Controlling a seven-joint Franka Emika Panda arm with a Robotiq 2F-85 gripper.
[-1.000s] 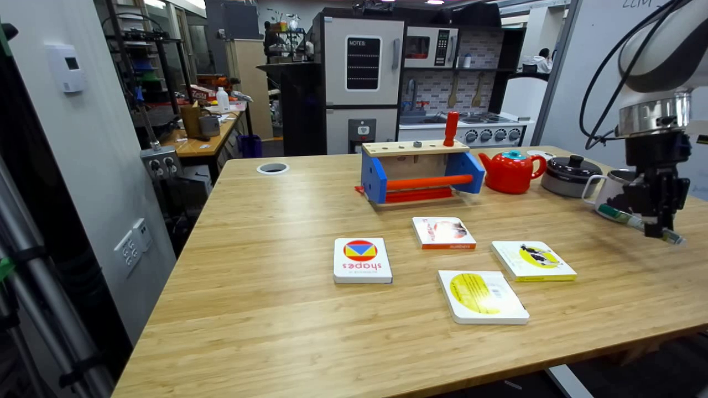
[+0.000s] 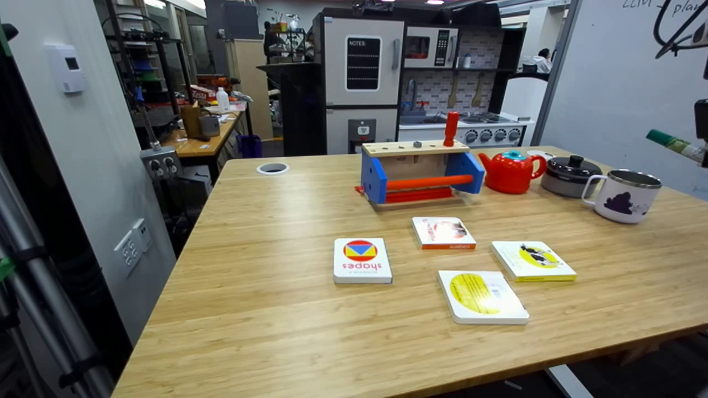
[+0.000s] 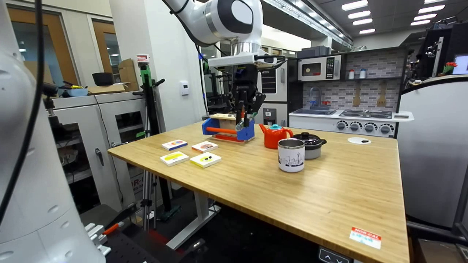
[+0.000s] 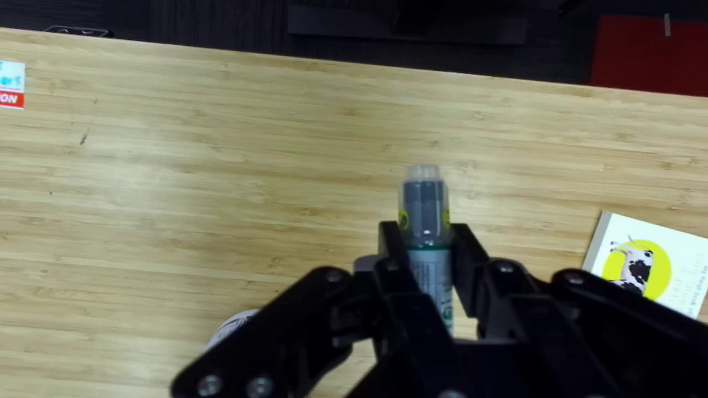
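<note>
A slim tube [image 4: 426, 211] with a clear end and a green-and-white label is clamped by my gripper, one dark finger on either side. At the right edge of exterior view 1 the green end of this tube [image 2: 670, 141] shows in the air, above the white mug [image 2: 622, 198]; most of the arm is out of that frame. In exterior view 2 my gripper [image 3: 244, 122] hangs above the table, and the clear end of the tube [image 3: 239, 126] pokes out below the fingers. The mug [image 3: 291, 154] stands upright, apart from the tube.
A blue-and-red toy workbench [image 2: 418, 172], red teapot [image 2: 509, 173] and lidded grey pot [image 2: 571, 178] line the back. Several board books lie flat, among them the shapes book [image 2: 362, 261] and cow book [image 4: 647, 265]. The table's left and front areas are clear.
In exterior view 1 my gripper has risen and shifted right, mostly out of frame, carrying the tube up from low beside the mug. The table objects have stayed put.
</note>
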